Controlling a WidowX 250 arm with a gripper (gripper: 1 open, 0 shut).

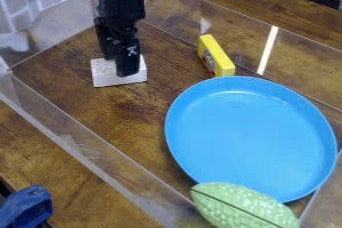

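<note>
My black gripper (122, 57) hangs at the upper left over a white speckled block (118, 77) that lies on the wooden surface, its fingers open and pointing down at the block's back part. Whether they touch the block is hard to tell.
A yellow block (215, 54) lies at the back right. A blue plate (249, 132) fills the right middle, with a pale green object (243, 207) at its front edge. A blue object (23, 210) sits at the lower left. The wood between block and plate is clear.
</note>
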